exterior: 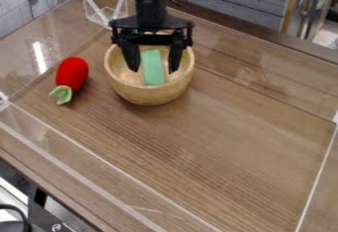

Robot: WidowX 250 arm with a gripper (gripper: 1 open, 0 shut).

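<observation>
The black gripper [153, 46] hangs at the top centre of the camera view, open, its fingers spread over a wooden bowl [169, 90]. Inside the bowl lies a light green block [152, 68], between the gripper's two sides. Whether the fingers touch it I cannot tell. A red object with a green end [71, 74], like a toy vegetable, lies on the table to the left of the bowl.
The wooden table [235, 152] is clear to the right and in front of the bowl. A grey panel stands at the far left behind the table's edge. A dark cable shows at the bottom left corner.
</observation>
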